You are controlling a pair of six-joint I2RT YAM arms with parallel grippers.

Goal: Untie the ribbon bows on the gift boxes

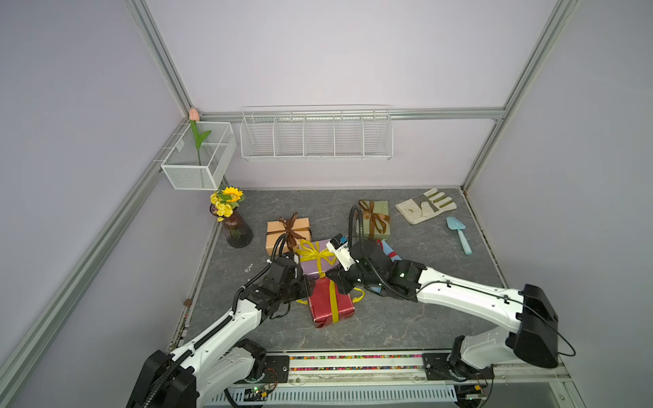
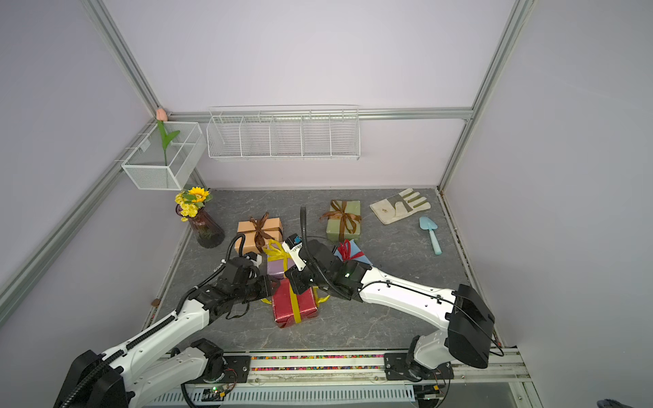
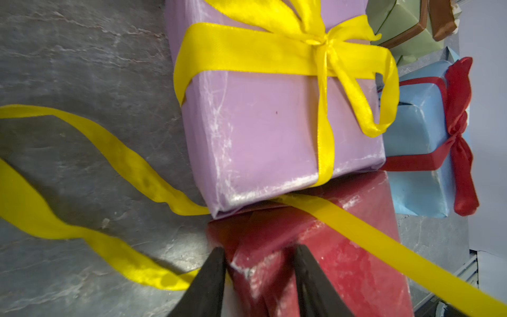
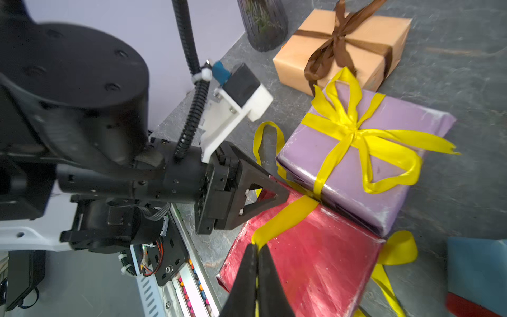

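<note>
The red box (image 4: 317,264) at the front has its yellow ribbon (image 4: 285,216) lying loose across it and out onto the table, with no bow visible. My right gripper is shut over that ribbon above the red top; whether the ribbon is between its tips is hard to tell. My left gripper stands open at the red box's left end. Behind it, the purple box (image 3: 269,121) carries a yellow bow (image 3: 317,42). The orange box (image 4: 380,37) and green box (image 1: 377,227) have brown bows; the blue box (image 3: 412,132) has a red bow.
A vase of flowers (image 1: 238,231) stands at the back left. A glove (image 1: 418,209) and a trowel (image 1: 462,238) lie at the back right. Wire baskets (image 1: 316,153) hang on the walls. The table (image 1: 442,319) is clear at the front right.
</note>
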